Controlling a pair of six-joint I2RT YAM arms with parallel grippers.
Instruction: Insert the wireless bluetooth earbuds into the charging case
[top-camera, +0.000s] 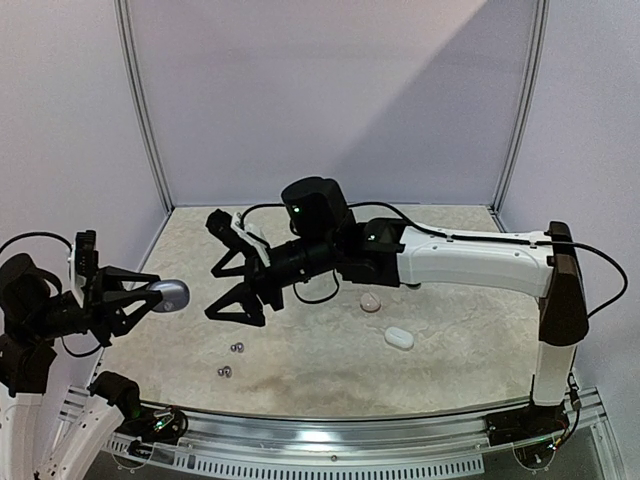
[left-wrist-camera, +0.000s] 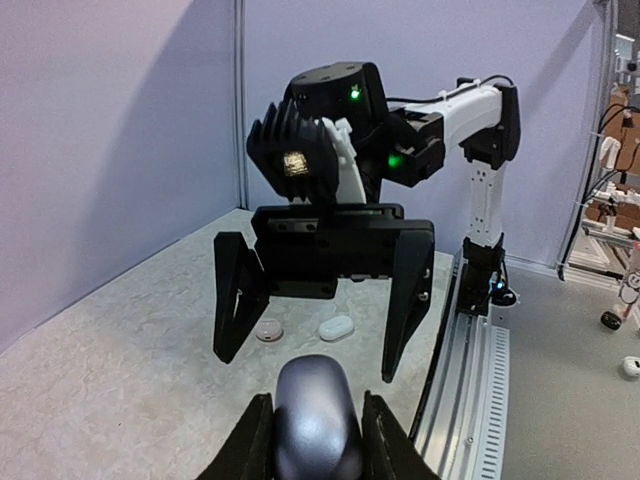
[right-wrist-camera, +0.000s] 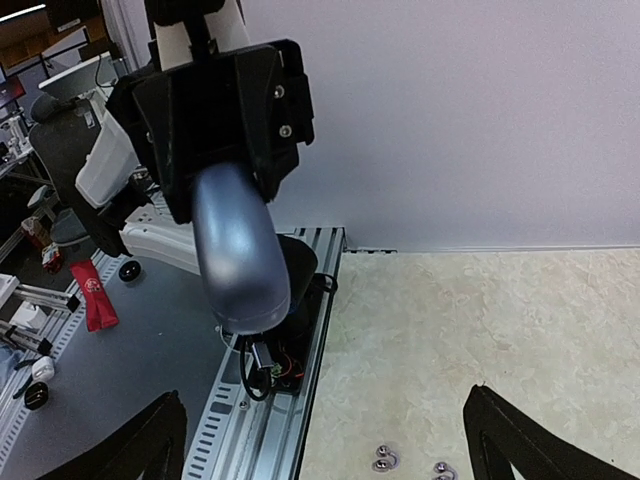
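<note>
A silver-grey rounded case (top-camera: 170, 295) is held up at the left by my left gripper (top-camera: 140, 295), shut on it; it fills the lower middle of the left wrist view (left-wrist-camera: 315, 410). Facing it from the right, my right gripper (top-camera: 215, 290) stands open and empty, its fingers spread either side of the case in the left wrist view. On the table lie two small pairs of shiny metallic pieces (top-camera: 237, 347), possibly earbuds; they are too small to tell.
A white oval case (top-camera: 398, 338) and a pale round object (top-camera: 369, 302) lie right of the middle on the stone-patterned table (top-camera: 470, 380). Its left front holds only the small pieces. Metal rail runs along the front edge.
</note>
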